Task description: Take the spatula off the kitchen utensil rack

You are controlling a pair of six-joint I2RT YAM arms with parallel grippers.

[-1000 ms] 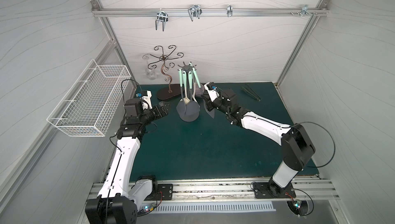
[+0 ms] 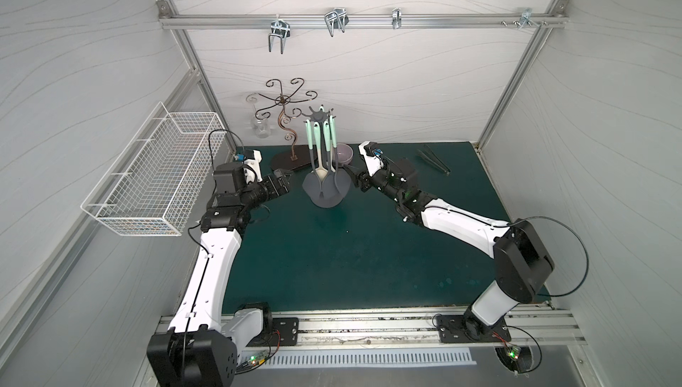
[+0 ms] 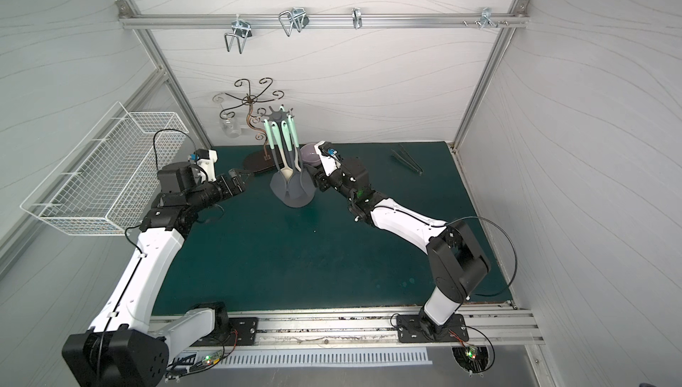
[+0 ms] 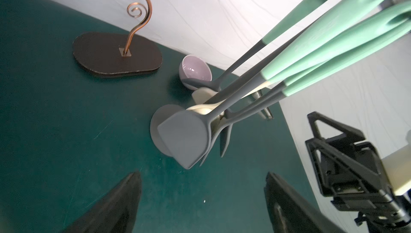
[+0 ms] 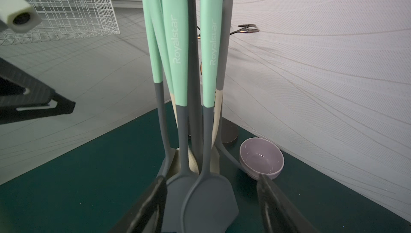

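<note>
Mint-handled utensils hang in a bunch on the dark utensil rack point(image 2: 317, 114), among them grey spatula heads point(image 5: 212, 203) low at the bottom and green handles point(image 5: 209, 40) above. My left gripper point(image 2: 284, 182) stands open at the left of the bunch, with nothing between its fingers in its wrist view. My right gripper point(image 2: 355, 176) is open just right of the bunch, facing it; in the right wrist view the spatula heads show beyond its fingertips point(image 5: 267, 190), and nothing is held.
A scrolled metal stand point(image 2: 293, 156) stands behind, with a lilac bowl point(image 5: 261, 156) near it. A white wire basket point(image 2: 152, 166) hangs on the left wall. Tongs point(image 2: 433, 159) lie at the back right. The front of the green board is clear.
The right-hand utensil, tilted out toward my right gripper earlier, now hangs upright with the bunch. My left arm has risen slightly; my right arm has shifted a little.
</note>
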